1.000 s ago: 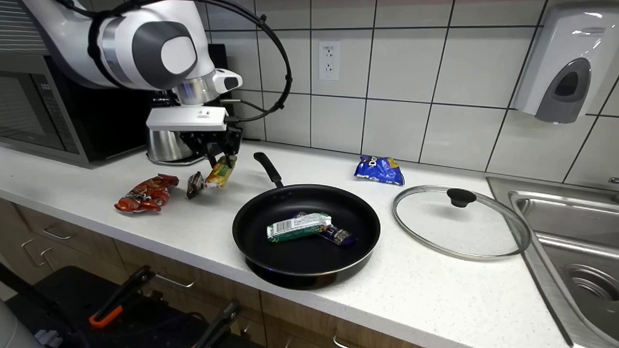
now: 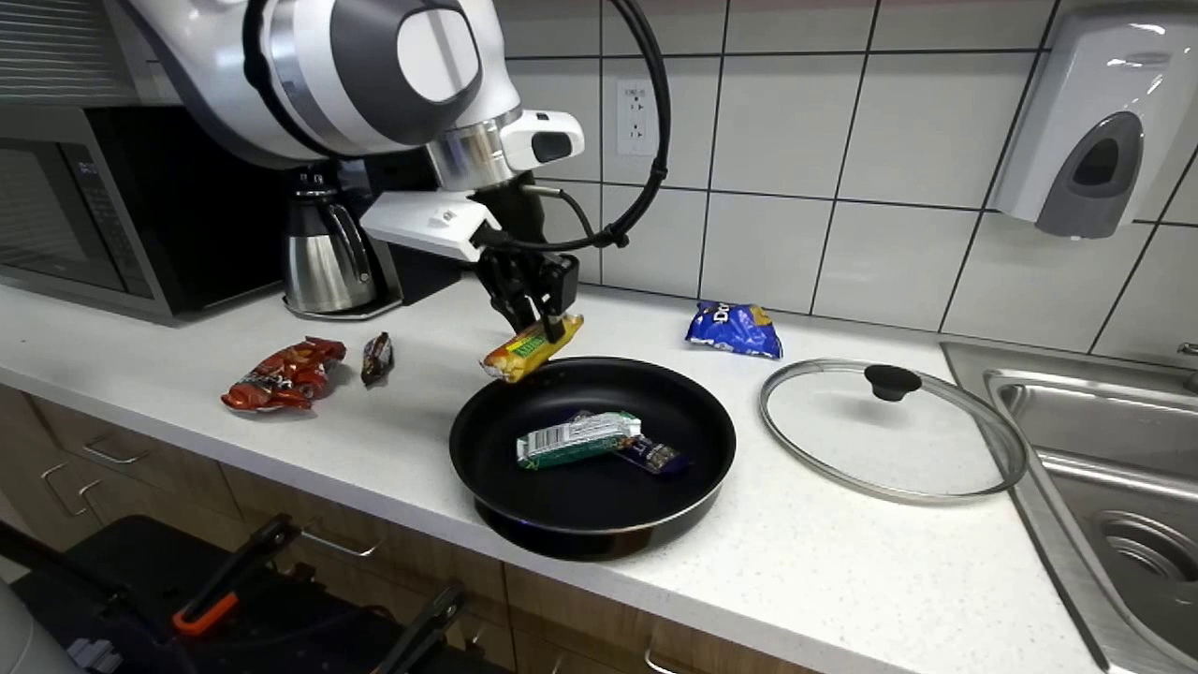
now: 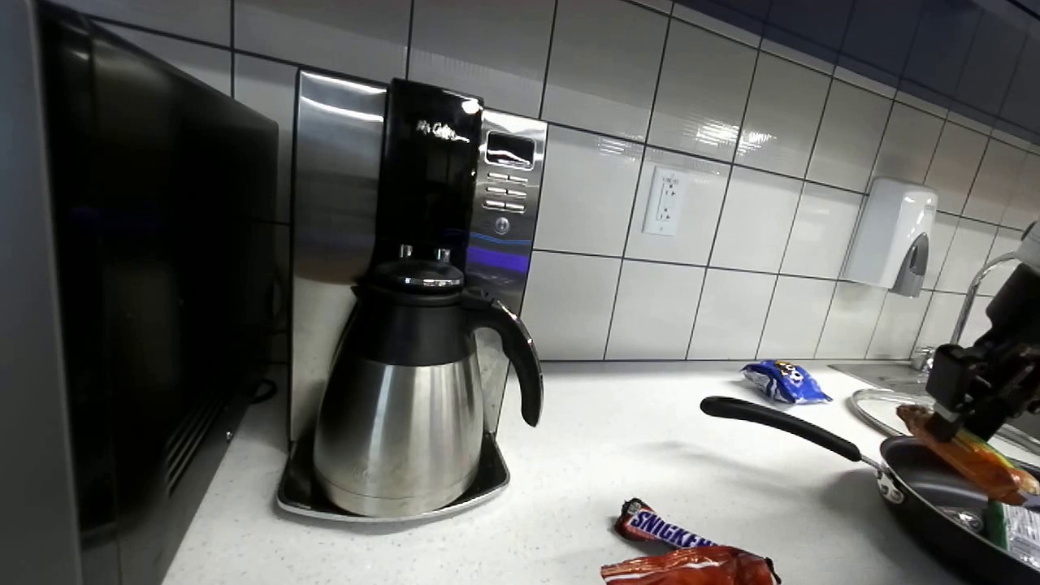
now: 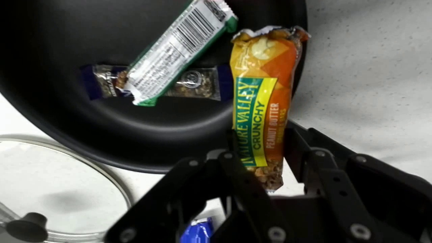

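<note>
My gripper is shut on a yellow-orange Nature Valley bar point(image 4: 261, 89), one finger on each long side. In exterior view 1 that bar point(image 2: 533, 348) hangs above the back-left rim of the black pan point(image 2: 477, 472). Inside the pan lie a green-and-white wrapped bar point(image 2: 578, 439) and, partly under it, a dark blue bar point(image 2: 657, 455). The wrist view shows the green bar point(image 4: 182, 52) lying across the dark blue bar point(image 4: 194, 83). At the right edge of exterior view 2, the held bar point(image 3: 975, 466) shows over the pan.
A glass lid point(image 2: 893, 432) rests right of the pan, before the sink point(image 2: 1106, 494). Against the wall lies a blue bag point(image 2: 736, 329). Left of the pan are a red bag point(image 2: 286, 374) and a Snickers bar point(image 2: 377, 358). The coffee pot point(image 3: 405, 409) stands farther back.
With the yellow-orange bar held, my gripper has moved right, from beside the Snickers bar to the pan's back-left rim. It now covers the pan's handle in exterior view 1.
</note>
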